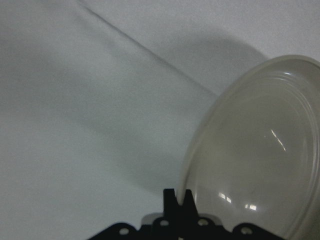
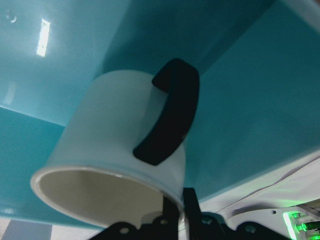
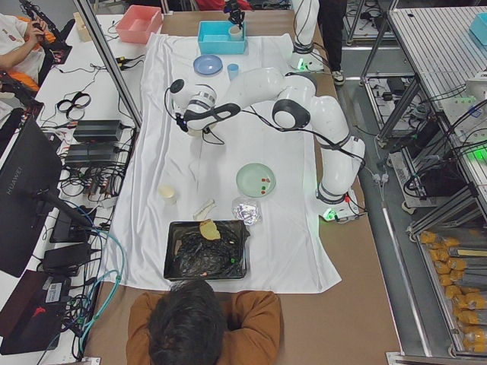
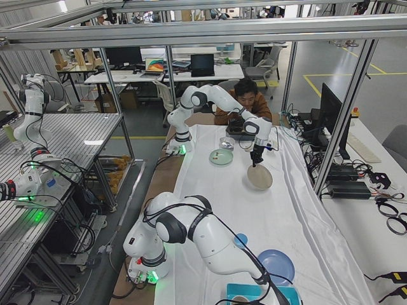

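My left gripper is shut on the rim of a beige plate (image 1: 250,160), which it holds over the white cloth (image 4: 280,216); in the camera left view the arm mostly hides it. My right gripper is shut on the rim of a white mug (image 2: 107,120) with a black handle, tilted inside the blue bin (image 3: 213,46) at the far end.
A blue plate (image 3: 208,65) and blue cup (image 3: 233,71) stand by the bin. Nearer are a green plate (image 3: 256,179), cream cup (image 3: 167,194), crumpled foil (image 3: 246,211) and black-lined tray (image 3: 205,251). A person sits at the near end.
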